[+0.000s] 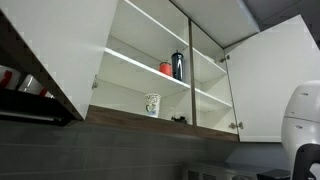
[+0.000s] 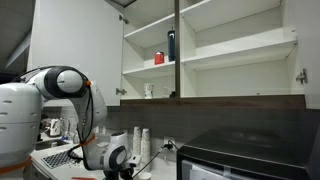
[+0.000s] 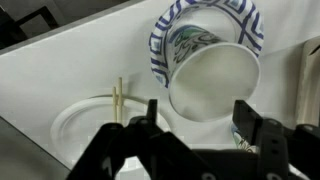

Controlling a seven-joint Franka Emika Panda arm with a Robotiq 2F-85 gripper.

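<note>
A white cup with a coloured pattern on its outside shows its wide round mouth in the wrist view. It stands over a blue-and-white patterned dish, whose rim circles behind it. My gripper is above the near part of the cup's rim, its dark fingers well apart. The cup's near edge reaches toward the gap, and no grip on it shows. In exterior view 2 the white arm bends down to the counter; its fingertips cannot be made out there.
Beside the cup lies a white plate, with pale sticks at its edge. Stacked cups stand near the arm. Overhead, the open cabinet holds a patterned cup, a red can and a dark canister.
</note>
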